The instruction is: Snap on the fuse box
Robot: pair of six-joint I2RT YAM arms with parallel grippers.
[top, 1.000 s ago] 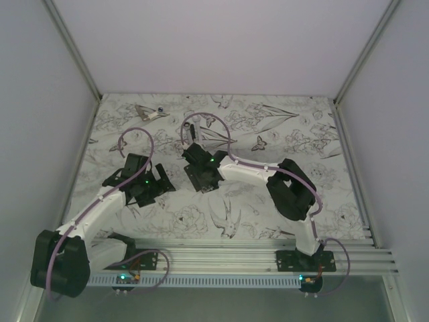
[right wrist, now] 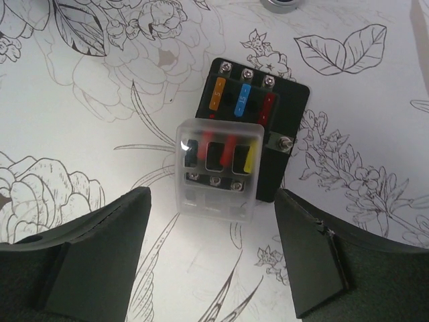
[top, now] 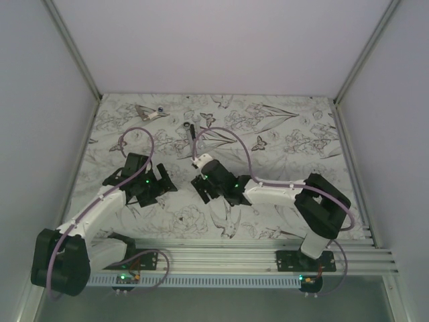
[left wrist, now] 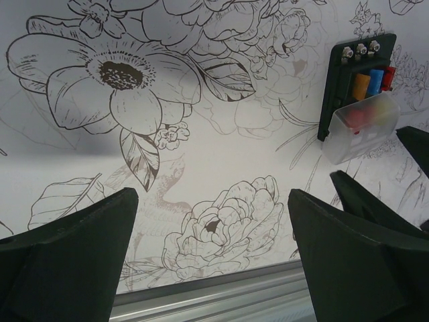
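Note:
The fuse box (right wrist: 288, 107) lies on the patterned table, a black base with orange, blue and red fuses. Its translucent cover (right wrist: 214, 201) sits over the lower part of the base, between my right fingers and the upper fuse row. My right gripper is open above it, fingers apart. In the left wrist view the box (left wrist: 333, 77) and cover (left wrist: 358, 134) are at upper right. My left gripper (top: 164, 179) stands open to the left of the box, nothing between its fingers.
Small loose items, perhaps tools, lie behind the box (top: 192, 134) and at the back left (top: 151, 114). The right part of the table (top: 301, 147) is clear. A metal rail (top: 201, 245) runs along the front edge.
My right arm has moved back toward the front right, uncovering more of the fuse box area. The left arm has not moved.

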